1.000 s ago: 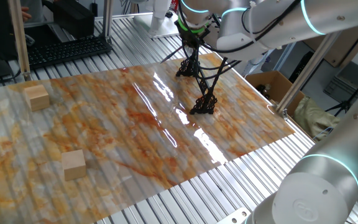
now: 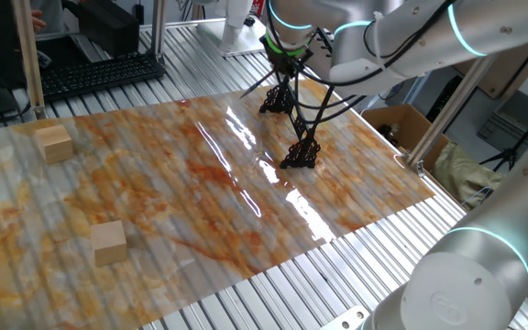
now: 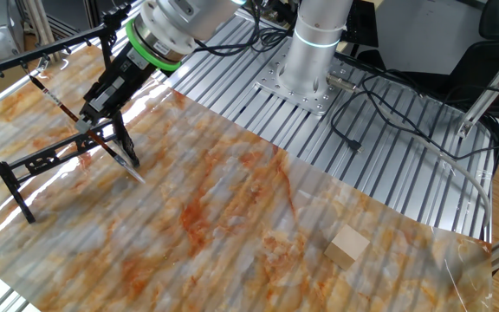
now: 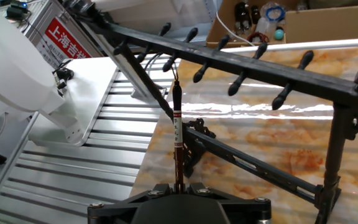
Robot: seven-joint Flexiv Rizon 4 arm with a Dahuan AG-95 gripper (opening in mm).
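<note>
A calligraphy brush (image 3: 63,108) with a dark handle and a white tip slants across the black brush rack (image 3: 59,156) in exterior view 2. My gripper (image 3: 85,126) is shut on its shaft, and the tip points down above the marbled mat. In the wrist view the brush (image 4: 178,134) rises from between the fingers, with its cord loop close to a peg at the left end of the rack's top bar (image 4: 229,61). Whether the loop is around that peg, I cannot tell. Exterior view 1 shows the rack's feet (image 2: 301,156) standing on the mat, while the arm partly hides the gripper.
Two wooden blocks, one near (image 2: 109,243) and one farther back (image 2: 54,144), lie on the marbled mat (image 2: 181,202), well away from the rack. Between them and the rack the mat is clear. A cardboard box (image 2: 411,124) stands past the table's edge.
The arm's end and the brush have shifted very slightly, with the tip a little to the right and lower in exterior view 1. The rack and blocks have stayed put.
</note>
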